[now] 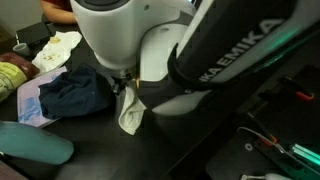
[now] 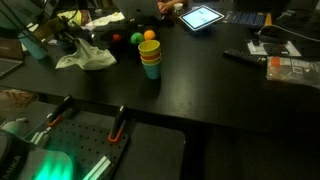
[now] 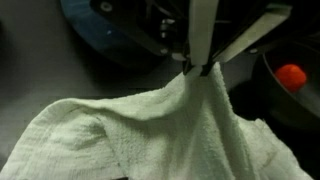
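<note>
A pale cloth [image 3: 170, 130] hangs from my gripper, which is shut on a pinched-up part of it, as the wrist view shows. In exterior view 1 a strip of that cloth [image 1: 131, 112] shows below the arm, beside a dark bundled fabric [image 1: 76, 92]. From the other side, the cloth [image 2: 88, 56] spreads pale over the left part of the black table; whether its lower edge touches the tabletop, I cannot tell.
Stacked colored cups [image 2: 151, 58] stand right of the cloth, with an orange ball [image 2: 149, 35] behind them. A teal cylinder [image 1: 35, 143] is at the near left in exterior view 1. A red ball [image 3: 291, 77] sits in a dark bowl. The table's middle right is largely clear.
</note>
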